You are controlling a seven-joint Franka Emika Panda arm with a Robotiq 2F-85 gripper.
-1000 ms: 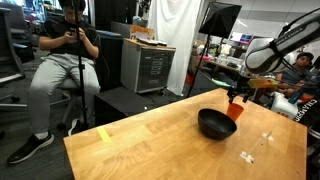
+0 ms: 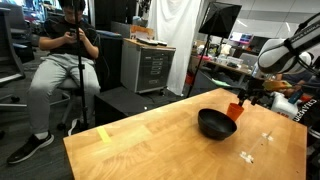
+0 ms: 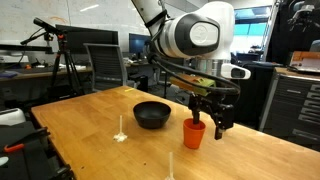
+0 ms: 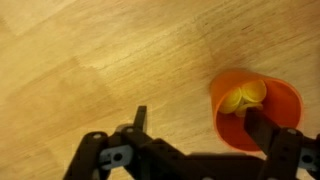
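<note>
An orange cup stands upright on the wooden table, beside a black bowl. In exterior view 2 the same cup is below the arm, with the bowl to its left. Looking down into the cup, the wrist view shows yellow pieces inside it. My gripper is open, its fingers wide apart with bare table between them. One finger overlaps the cup's opening in that view; whether it touches the cup, I cannot tell.
Two thin white sticks stand upright on the table, one left and one near the front. The table's left part is mostly clear. A person sits beyond the table edge.
The arm and gripper have shifted slightly to the right in exterior view 1, still partly above the cup. The cup and the bowl stay where they were.
</note>
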